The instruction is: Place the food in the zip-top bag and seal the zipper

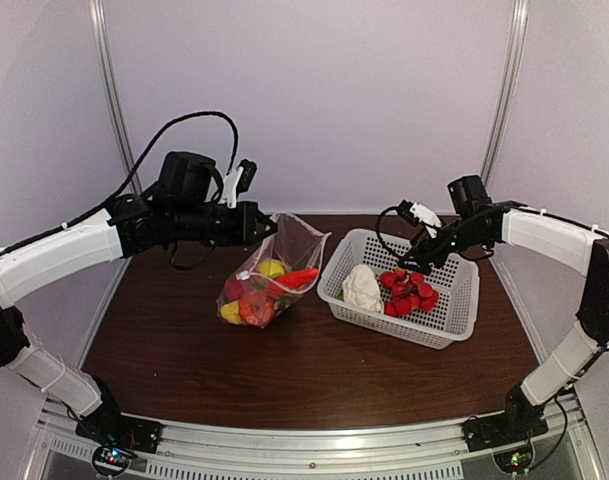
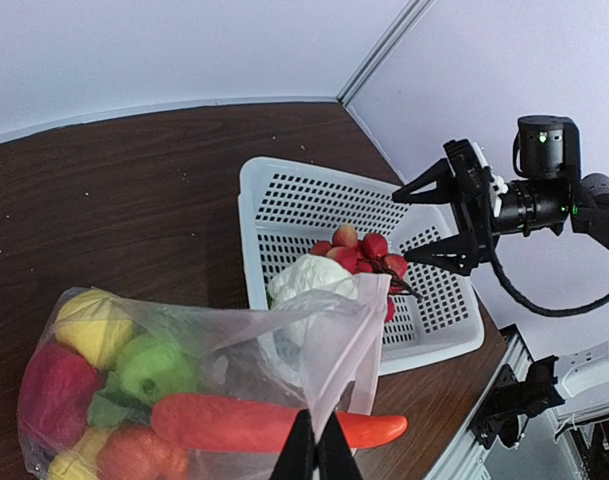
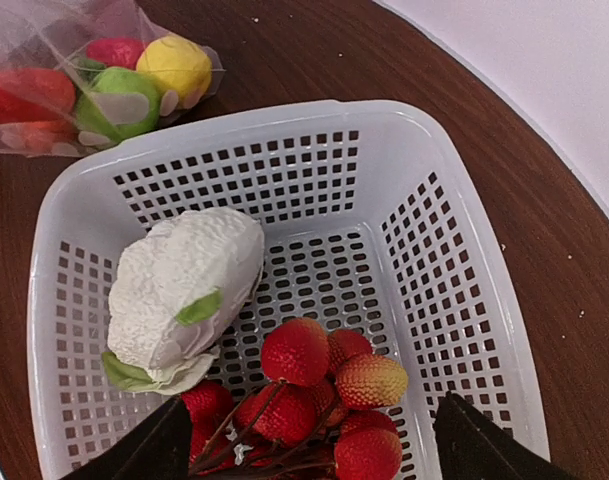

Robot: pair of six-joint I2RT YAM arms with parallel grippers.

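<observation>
The mesh bag (image 1: 264, 290), holding yellow, red, green and orange foods and a long red one (image 2: 224, 420), hangs at my left gripper (image 1: 262, 228), which is shut on its top edge, seen as gathered fabric in the left wrist view. My right gripper (image 1: 416, 255) stands open over the white basket (image 1: 439, 335). Below it, in the right wrist view, lie a white cauliflower-like item (image 3: 179, 280) with green leaves and a bunch of red lychees with dark stems, both in the basket.
The dark wooden table (image 1: 204, 370) is clear at the front and left. Pale walls stand close behind and at both sides.
</observation>
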